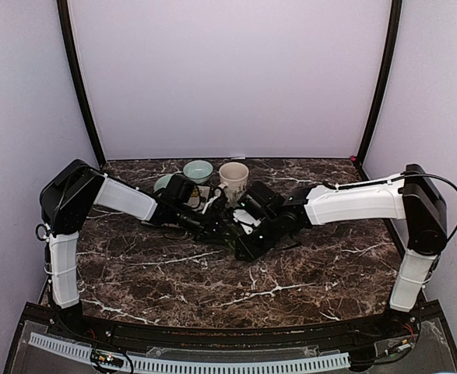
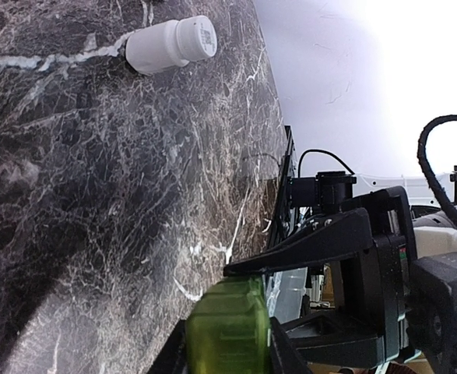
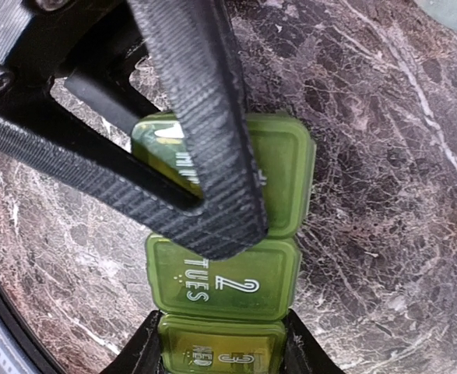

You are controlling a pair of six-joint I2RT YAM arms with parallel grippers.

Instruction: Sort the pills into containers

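Note:
A green pill organizer (image 3: 226, 280) with day lids, TUES among them, hangs between my two grippers at the middle of the table. My left gripper (image 1: 220, 226) and right gripper (image 1: 244, 240) are close together, both shut on it. In the left wrist view the green organizer (image 2: 226, 331) fills the bottom middle. A white pill bottle (image 2: 156, 48) stands upright on the marble table. In the right wrist view a black finger of the other gripper crosses the organizer's top compartment.
A cream mug (image 1: 233, 171) and pale green bowls (image 1: 198, 170) stand at the back middle, partly behind the arms. The front and right of the marble table (image 1: 306, 288) are clear.

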